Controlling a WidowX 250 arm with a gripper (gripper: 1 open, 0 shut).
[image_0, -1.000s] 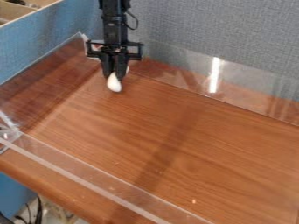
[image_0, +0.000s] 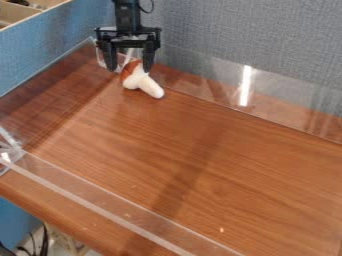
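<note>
My black gripper (image_0: 128, 56) hangs at the back left of the wooden tray, open, raised just above a white object with an orange part (image_0: 142, 84). The object lies tilted on the wood near the back corner, its white end pointing toward the front right. Its upper part is partly behind the gripper.
The wooden floor (image_0: 201, 170) is clear across the middle, front and right. Clear low walls edge it, with a grey padded wall (image_0: 267, 40) behind and a blue wall (image_0: 34, 70) at the left.
My gripper has risen off the object, which now shows more fully, lying with its white end further to the right than before.
</note>
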